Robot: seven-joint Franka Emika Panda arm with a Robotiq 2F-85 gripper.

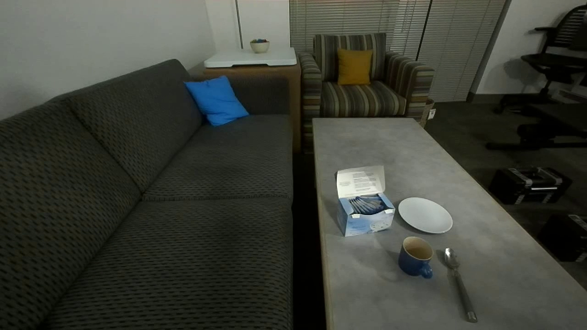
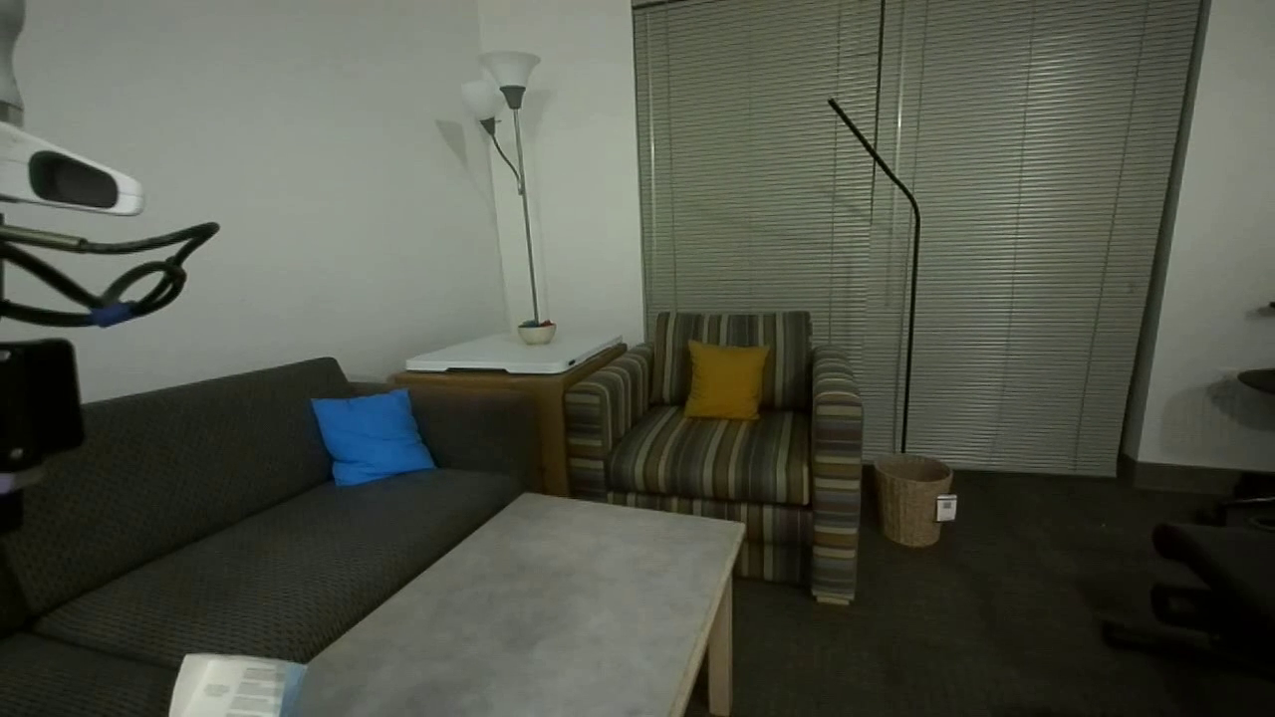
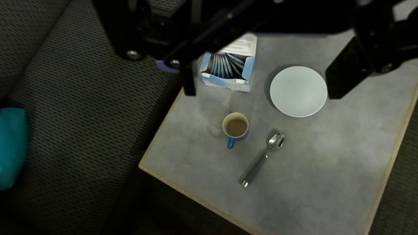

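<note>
Seen from the wrist, my gripper is open wide above the table, its two dark fingers far apart and nothing held. Below it, a blue mug with a cream inside contains a brown liquid. An open light-blue box of packets stands with its lid up; my gripper's body hides part of it in the wrist view. Beside the box lies a round white plate, empty. A spoon with a grey handle rests near the mug, not touching it. Exterior view 1 does not include the gripper.
The grey table is bare at its far end. A dark sofa with a blue pillow runs along its left side. At the far end is a striped armchair. Part of my arm shows at the left of exterior view 2.
</note>
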